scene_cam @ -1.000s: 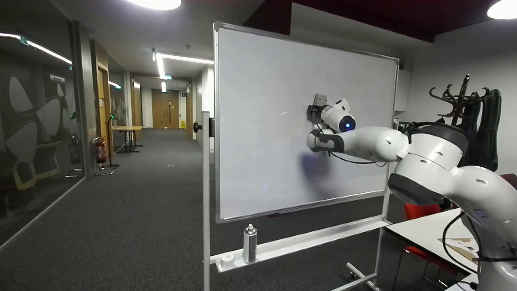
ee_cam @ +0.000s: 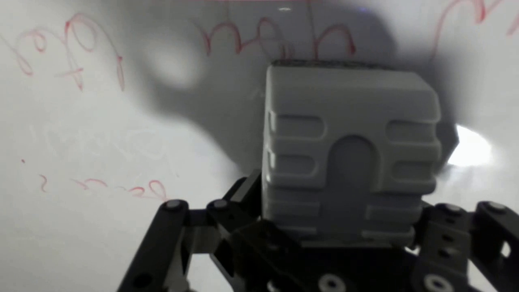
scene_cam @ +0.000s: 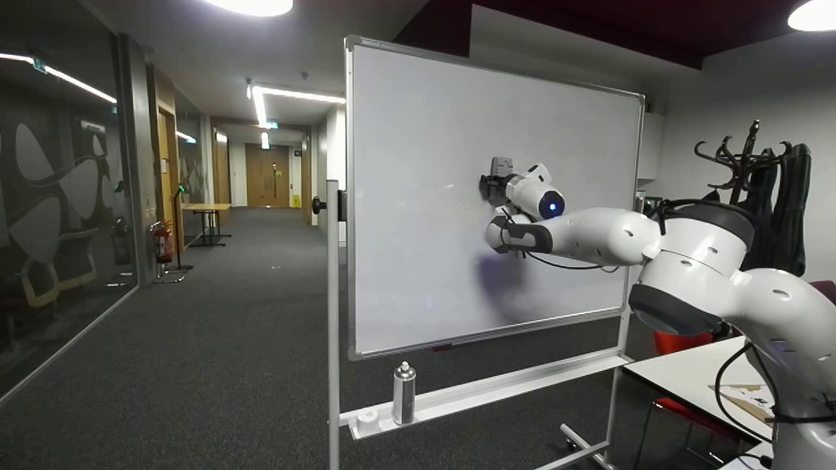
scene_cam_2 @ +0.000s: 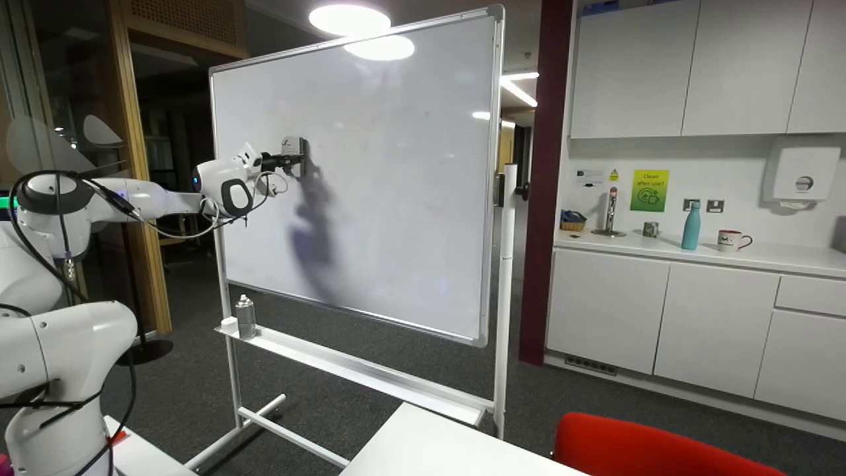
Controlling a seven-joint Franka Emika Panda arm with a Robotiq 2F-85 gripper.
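A grey ribbed eraser [ee_cam: 352, 160] fills the middle of the wrist view, gripped between the black fingers of my gripper, which is shut on it. Its dark felt edge faces the whiteboard [ee_cam: 87, 233] and appears to be against it or very near. Red handwriting [ee_cam: 226, 36] runs along the board just beyond the eraser, with fainter red marks [ee_cam: 146, 189] to the lower left. From outside, the eraser [scene_cam: 501, 166] and gripper [scene_cam: 492, 187] are at the board's upper middle; the other exterior view shows the eraser [scene_cam_2: 293, 146] at the board surface.
On the tray [scene_cam: 501, 388] below the board stand a metal spray can [scene_cam: 403, 395] and a small white roll-like object [scene_cam: 366, 422]. A white table [scene_cam_2: 444, 444] and a red chair [scene_cam_2: 634, 448] lie in front. Much of the board's face is unobstructed.
In exterior view 1, my gripper and the eraser have shifted left and slightly down across the board. The tray items have stayed put.
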